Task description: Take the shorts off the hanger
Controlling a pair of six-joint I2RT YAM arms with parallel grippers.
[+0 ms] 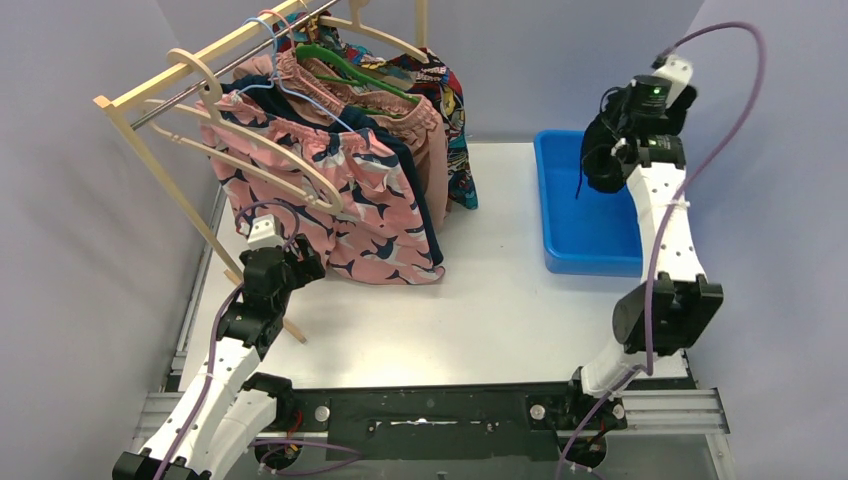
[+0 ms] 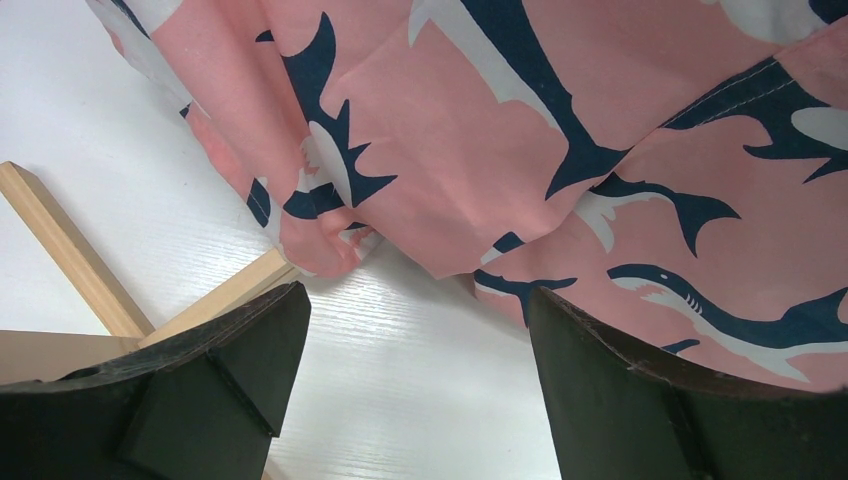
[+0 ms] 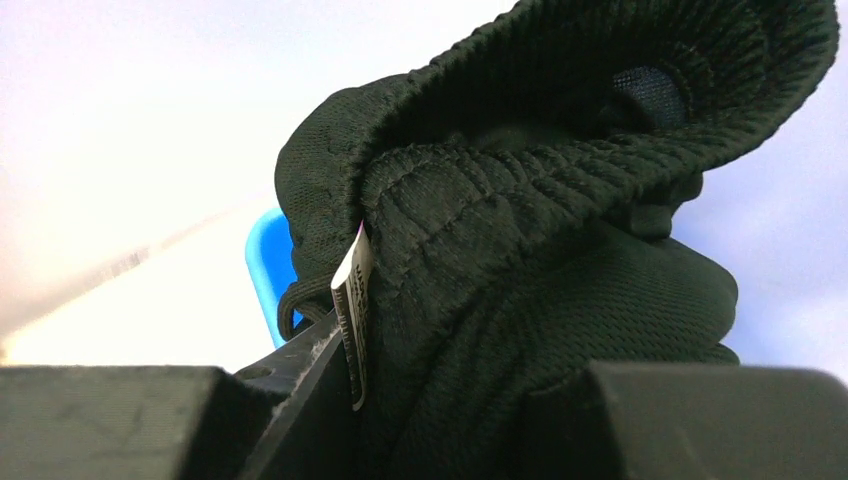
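Black shorts [image 1: 603, 155] with a gathered waistband hang from my right gripper [image 1: 668, 85], which is shut on them above the far part of the blue bin [image 1: 592, 262]. In the right wrist view the dark cloth [image 3: 520, 290] and a white label [image 3: 351, 300] fill the space between the fingers. My left gripper stands open, with nothing held, in front of the pink shark-print shorts [image 2: 450, 170] on the rack. A bare wooden hanger [image 1: 268, 140] hangs at the front of the rack, before those shorts.
The wooden rack [image 1: 232, 42] holds several garments, with a blue hanger [image 1: 300, 95] and a green hanger [image 1: 350, 70] among them. Between rack and bin the white table [image 1: 480, 310] is clear. A grey wall [image 1: 775, 200] rises close to the right arm.
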